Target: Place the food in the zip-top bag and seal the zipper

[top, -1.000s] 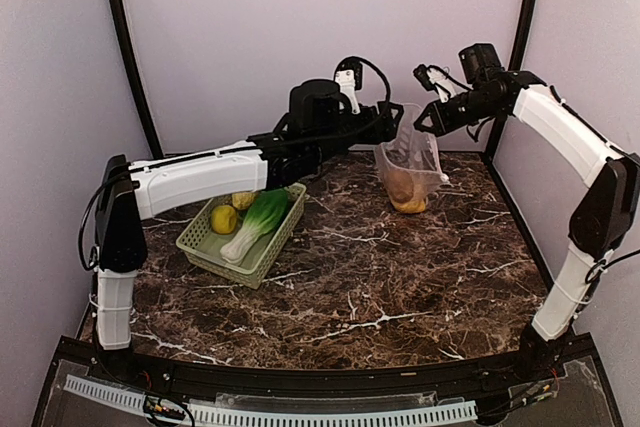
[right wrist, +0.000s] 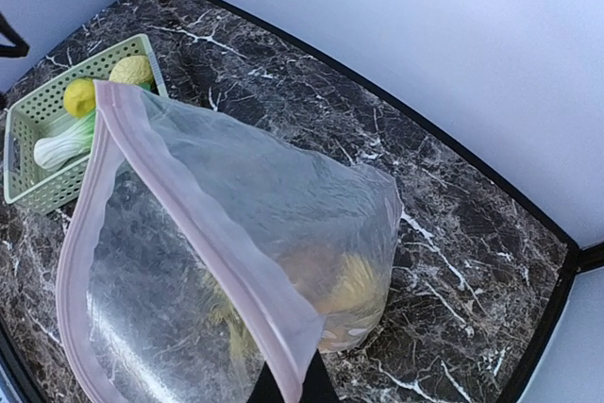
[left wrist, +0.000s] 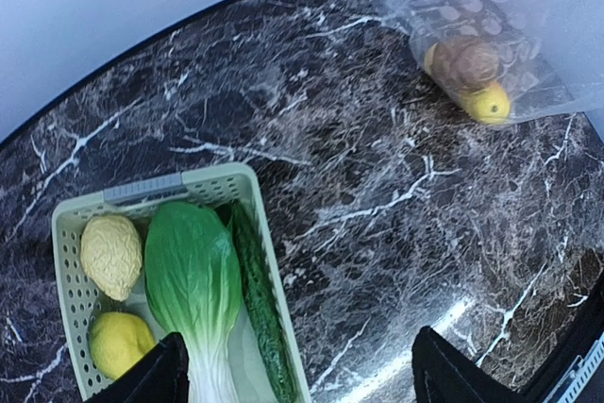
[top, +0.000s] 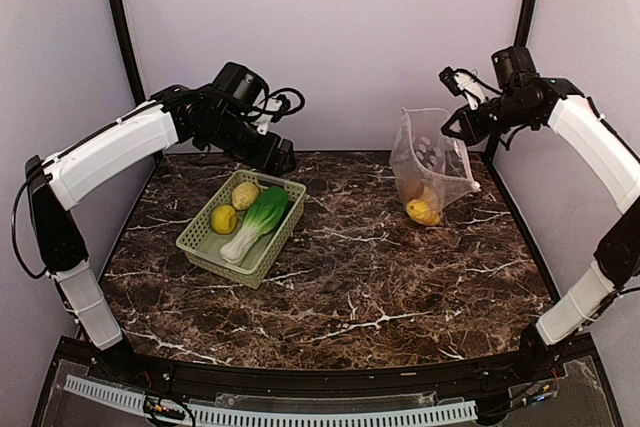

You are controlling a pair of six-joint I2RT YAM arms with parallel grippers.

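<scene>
The clear zip top bag [top: 420, 162] hangs with its mouth gaping on the right side of the table. My right gripper [top: 456, 129] is shut on its rim; in the right wrist view the pinkish zipper edge [right wrist: 193, 224] runs into the fingers. Inside the bag's bottom are a yellow item [left wrist: 486, 101] and a brownish round one [left wrist: 469, 63]. My left gripper [top: 282, 157] stands open and empty, above the back right of the green basket [top: 255, 277]. That basket holds a yellow lemon-like item [left wrist: 121, 344], a pale round one [left wrist: 111, 254], bok choy [left wrist: 193, 271] and a cucumber [left wrist: 262, 313].
Bare dark marble tabletop [top: 350, 277] lies between basket and bag and across the front. Pale walls [top: 330, 47] close in the back and both sides.
My left gripper has moved left and down, from beside the bag to over the basket's back. The right gripper and bag have shifted right, and the bag's lower part has swung slightly nearer the front.
</scene>
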